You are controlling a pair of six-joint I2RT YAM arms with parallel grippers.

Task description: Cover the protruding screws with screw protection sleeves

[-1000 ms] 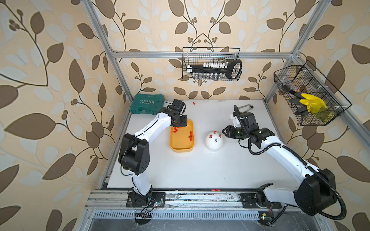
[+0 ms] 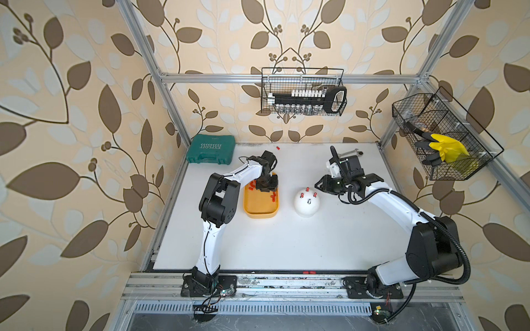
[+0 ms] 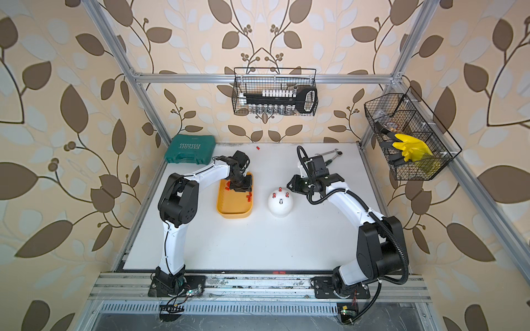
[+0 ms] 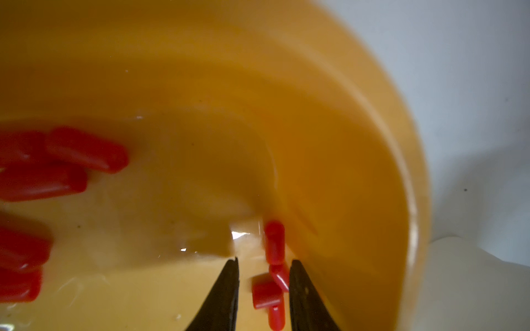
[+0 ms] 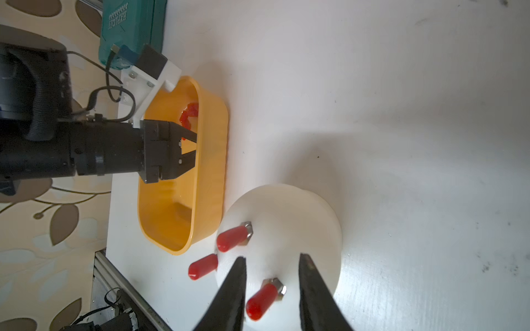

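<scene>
My left gripper is inside the orange tray (image 2: 260,212), part open, its fingertips either side of the small cluster of red sleeves (image 4: 274,241) by the tray wall; none looks held. More sleeves (image 4: 42,181) lie to the left in the left wrist view. The white dome (image 2: 307,209) carries red sleeves (image 5: 232,239) on several screws, while a metal screw (image 3: 281,201) at its front shows bare in the top views. My right gripper hangs open beside and over the dome, nothing between its fingers.
A green case (image 2: 211,149) sits at the back left. A small red piece (image 2: 278,147) and metal tools (image 3: 331,154) lie toward the back. Wire baskets (image 2: 303,93) hang on the walls. The front of the table (image 2: 276,242) is clear.
My left gripper has moved right and toward the front, down into the tray. My right arm has shifted slightly toward the back and left.
</scene>
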